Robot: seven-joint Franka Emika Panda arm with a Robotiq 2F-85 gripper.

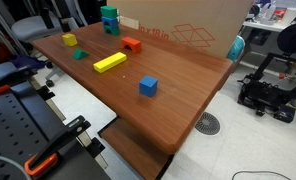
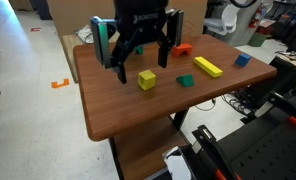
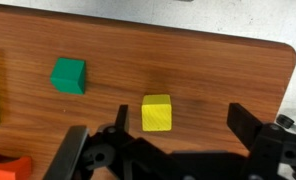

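A yellow cube (image 2: 146, 80) sits on the wooden table near its end. My gripper (image 2: 142, 70) stands open above it with a finger to either side. In the wrist view the yellow cube (image 3: 156, 113) shows in the gap between the fingers, closer to the left one, and nothing is held by the gripper. Exterior view 1 has the yellow cube (image 1: 70, 39) at the table's far left. A green block (image 3: 68, 75) lies a short way off, outside the fingers; it looks wedge-shaped in exterior view 2.
Farther along the table lie a yellow bar (image 1: 110, 62), a red arch-like block (image 1: 132, 45) and a blue cube (image 1: 148, 86). Green and blue blocks (image 1: 110, 20) stand stacked at the back. Bare wood (image 1: 183, 75) surrounds the blue cube.
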